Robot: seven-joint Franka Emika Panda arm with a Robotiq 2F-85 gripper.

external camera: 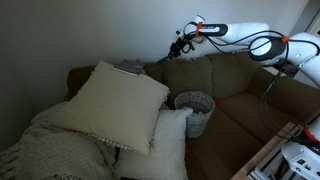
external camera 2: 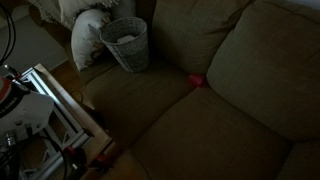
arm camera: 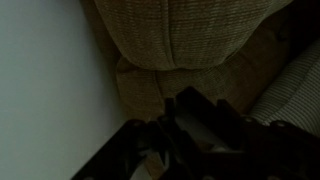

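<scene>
In exterior view 1 my gripper [external camera: 168, 56] is at the far end of the outstretched arm, low over the back of the brown sofa [external camera: 188, 75] and close to the wall. The wrist view is very dark. There my gripper looks shut on a dim grey object [arm camera: 203, 132], whose shape and kind I cannot make out. Beyond the fingers are a brown back cushion [arm camera: 185, 30] and the pale wall [arm camera: 45, 100].
A grey wicker basket [external camera: 195, 120] stands on the sofa seat, with something pale inside. Left of it lean a large cream pillow [external camera: 115, 105] and a white pillow [external camera: 160, 150]. A knitted blanket [external camera: 55, 155] lies at lower left. The right-hand seat [external camera 2: 215, 135] is mostly bare.
</scene>
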